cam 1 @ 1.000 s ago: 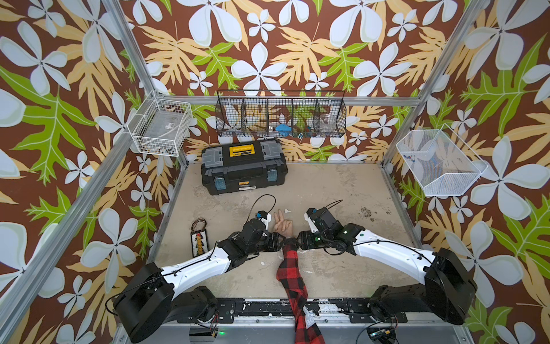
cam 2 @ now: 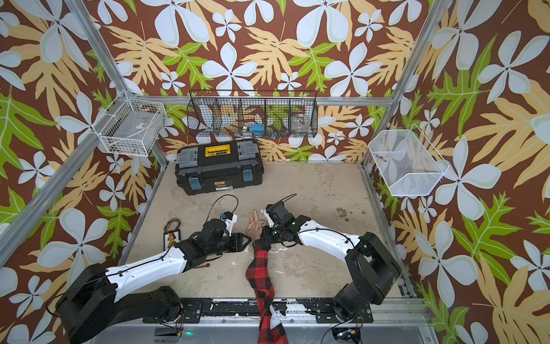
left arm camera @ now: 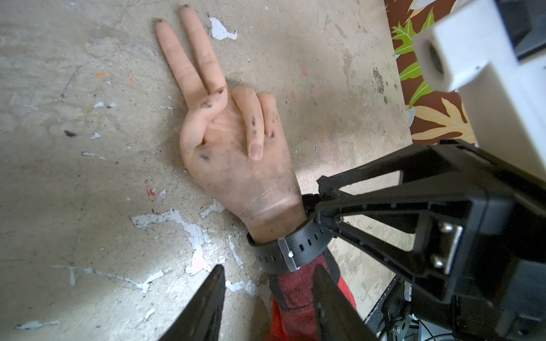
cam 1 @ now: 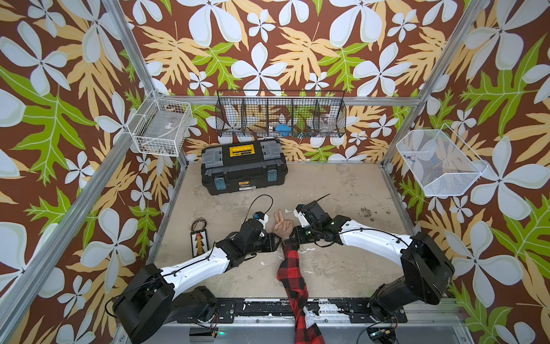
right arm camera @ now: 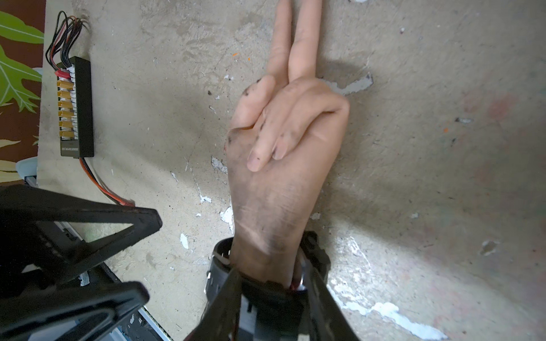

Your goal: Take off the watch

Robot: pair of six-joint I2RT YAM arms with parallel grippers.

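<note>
A black watch [left arm camera: 304, 244] with a metal buckle is around the wrist of a mannequin hand [left arm camera: 244, 164], palm up, above its red-and-black sleeve. In the left wrist view the strap is closed at the buckle. My left gripper is part open beside the wrist, its fingertips apart and nothing between them. From the other side, my right gripper has its part-open fingers at the watch band [right arm camera: 273, 298]. Its tips touch or nearly touch the strap in the left wrist view; whether they grip it is unclear.
A black toolbox [cam 1: 244, 166] stands at the back left of the table. Left of the left arm lies a connector board [right arm camera: 75, 108] with cables. Wire baskets hang on the walls. The table right of the hand is clear.
My right gripper has moved slightly left and its arm has swung inward at the wrist. The left arm has barely shifted. The hand stays in place.
</note>
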